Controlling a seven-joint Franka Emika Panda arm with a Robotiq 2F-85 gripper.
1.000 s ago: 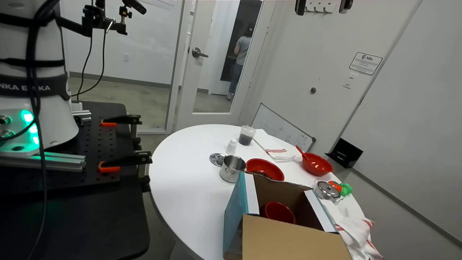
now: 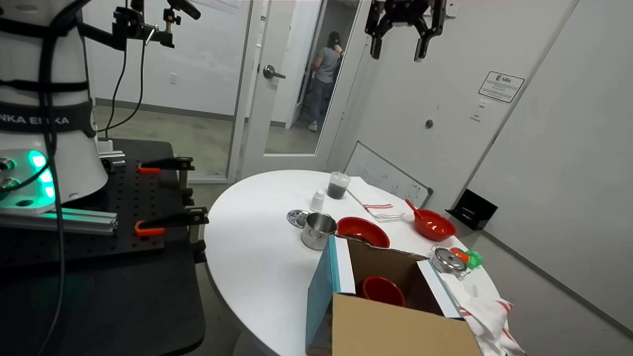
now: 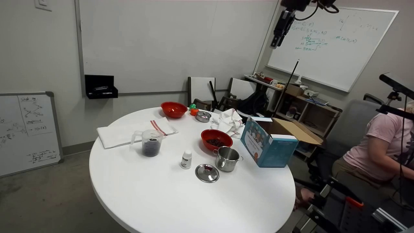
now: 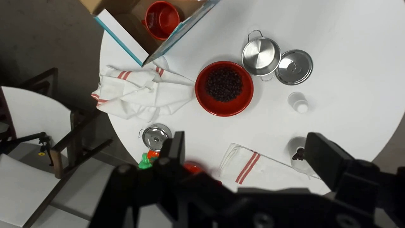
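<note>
High above the round white table, my gripper (image 2: 396,54) stands open, with only air between its fingers. On the table sits a red bowl of dark beans (image 4: 224,88). Touching or almost touching it is a small open steel pot (image 4: 261,57), empty inside, and its lid (image 4: 294,67) lies flat beside it. A white bottle (image 3: 186,159) stands upright near the lid. The clear measuring cup (image 3: 151,143) has dark contents. Inside the open cardboard box (image 3: 268,147) rests a red mug (image 4: 162,20).
A second red bowl (image 3: 173,110) with a red utensil stands at the far edge, near a lidded pot (image 3: 202,116) and orange and green items. One striped towel (image 4: 250,167) lies flat; another (image 4: 148,91) is crumpled. The table's near side is clear.
My gripper has come down into exterior view 1 from the top edge; its fingers hang lower now. The objects on the table have not moved. A person behind the door has shifted.
</note>
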